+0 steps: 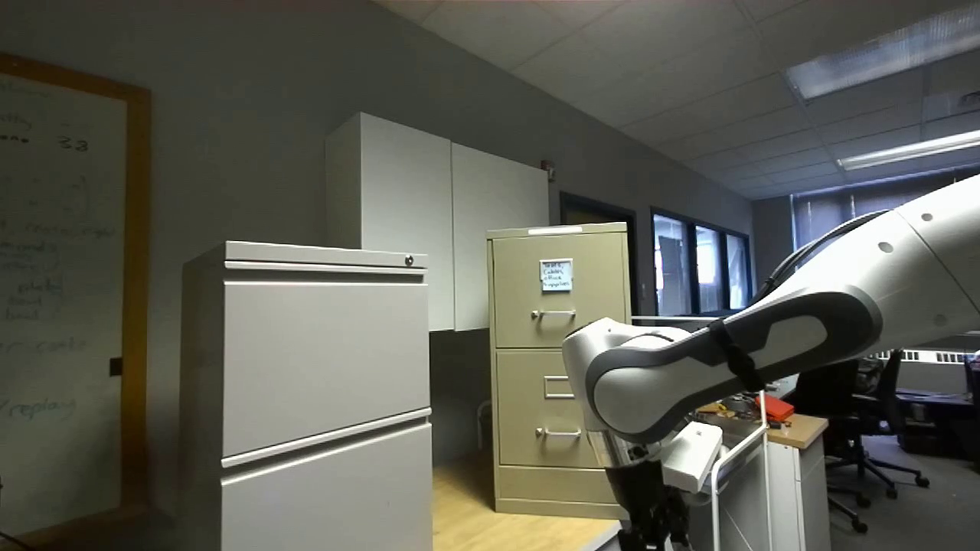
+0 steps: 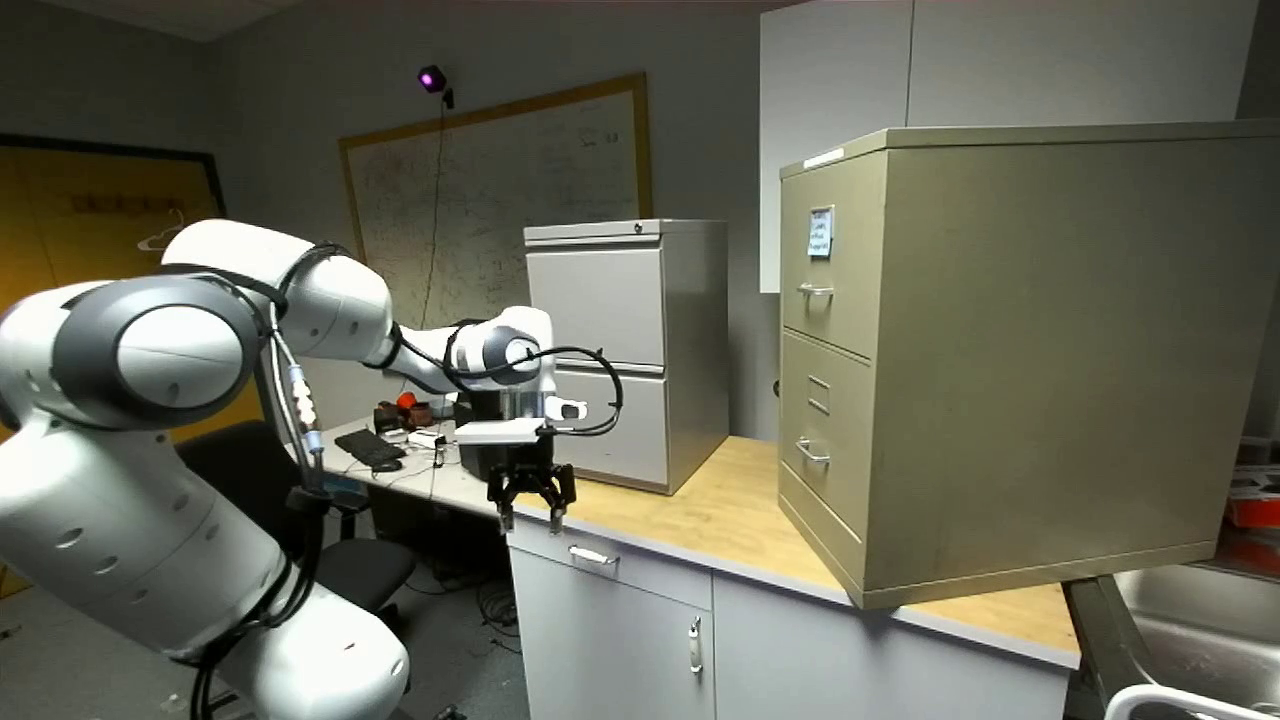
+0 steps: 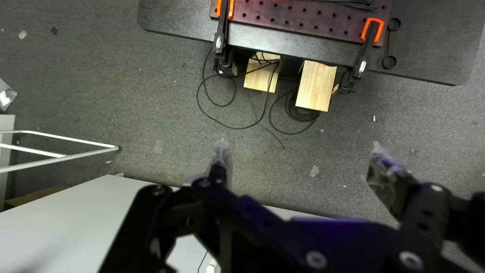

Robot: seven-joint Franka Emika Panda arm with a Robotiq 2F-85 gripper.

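My gripper (image 2: pixel 540 524) hangs pointing down in front of the wooden counter, its fingers wide apart. In the wrist view bare floor shows between the two fingertips, and nothing is held. Two filing cabinets stand on the counter: a light grey one (image 2: pixel 597 294) behind the gripper and a tan one (image 2: pixel 828 348) further right. All their drawers look closed. Below the counter top is a grey base cabinet with a shut drawer whose handle (image 2: pixel 593 556) is close to the gripper, and a door with an upright handle (image 2: pixel 695 644).
In the wrist view, a dark table edge (image 3: pixel 182 27) with orange-tipped clamps (image 3: pixel 371 29) lies at the top. Loose black cables (image 3: pixel 236 126) rest on the floor. A white rail (image 3: pixel 59 155) juts in at left. The sink (image 2: pixel 1188 624) is far right.
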